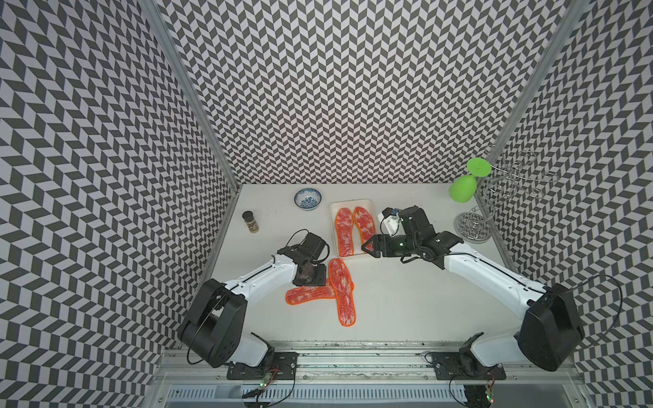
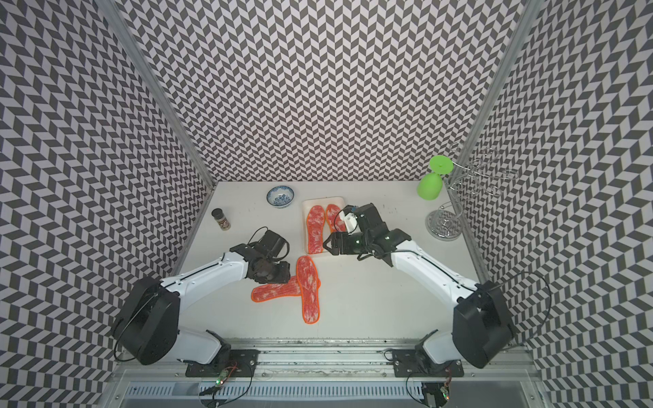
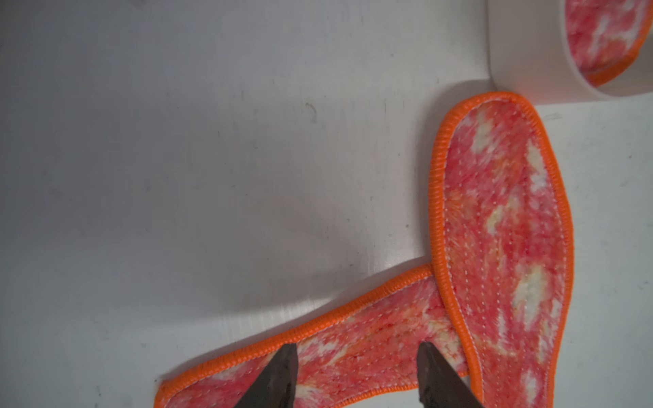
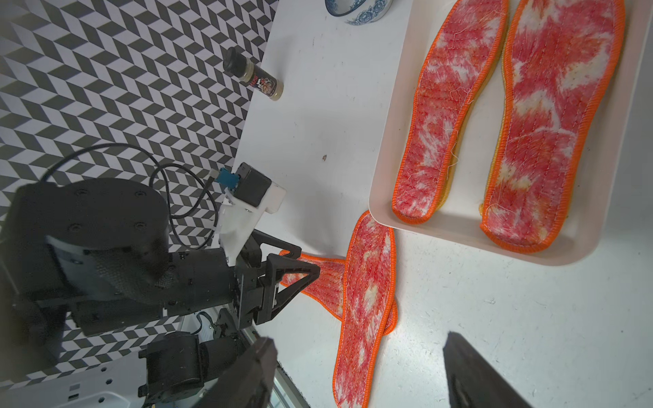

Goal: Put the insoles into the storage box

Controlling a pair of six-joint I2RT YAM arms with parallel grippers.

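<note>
Two red, orange-edged insoles lie side by side in the white storage box [image 4: 493,243]: the box's left insole [image 1: 345,231] and the box's right insole [image 4: 537,136]. In front of the box, one loose insole [image 3: 503,224] crosses over another loose insole [image 3: 367,333], its middle lying over the other's right end. My left gripper is open above the lower loose insole, nothing held. My right gripper is also open and empty; in the top left view it covers the near end of the box's right insole.
A blue-patterned bowl [image 1: 308,198] and a spice jar [image 1: 250,221] stand at the back left. A wire rack [image 1: 472,226] with a green cup [image 1: 463,188] is at the back right. The table's front right is clear.
</note>
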